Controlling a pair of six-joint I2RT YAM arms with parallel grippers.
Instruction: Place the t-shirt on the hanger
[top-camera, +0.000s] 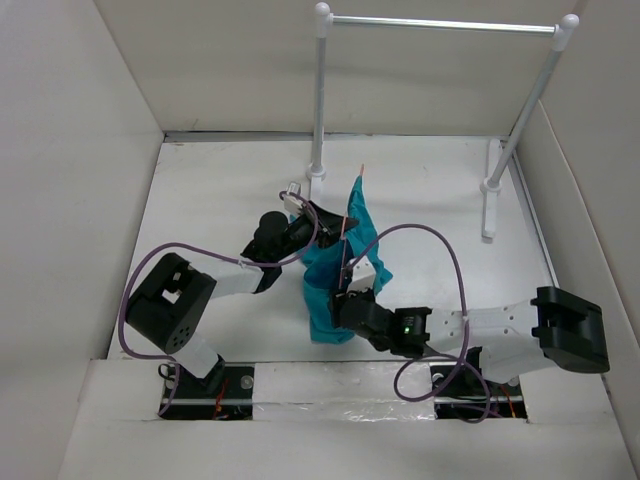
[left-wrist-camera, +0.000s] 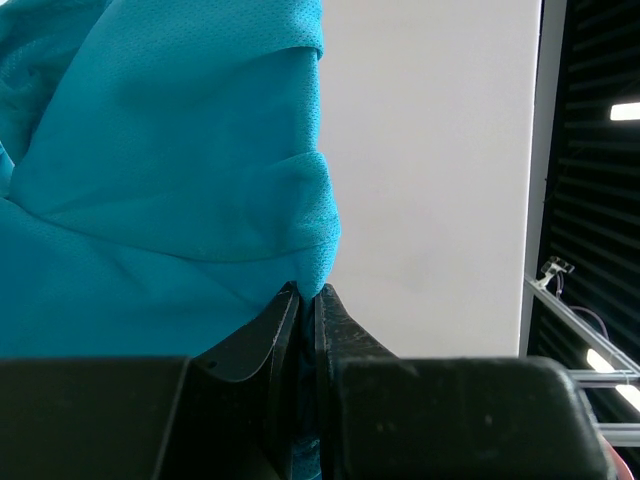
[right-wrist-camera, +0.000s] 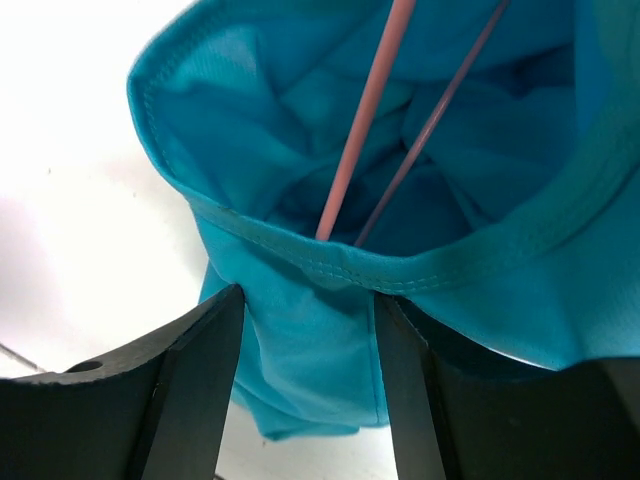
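Note:
The teal t-shirt (top-camera: 322, 285) lies bunched at the middle of the floor, a pinkish hanger (right-wrist-camera: 365, 110) inside its opening. My left gripper is shut on a fold of the shirt, near the hanger's upper part in the top view. My right gripper is open at the shirt's near side, with the hem and cloth between and in front of its fingertips.
A white rack with a metal bar (top-camera: 440, 24) stands at the back, its right foot (top-camera: 490, 205) on the floor. The floor is clear left and right of the shirt; white walls surround it.

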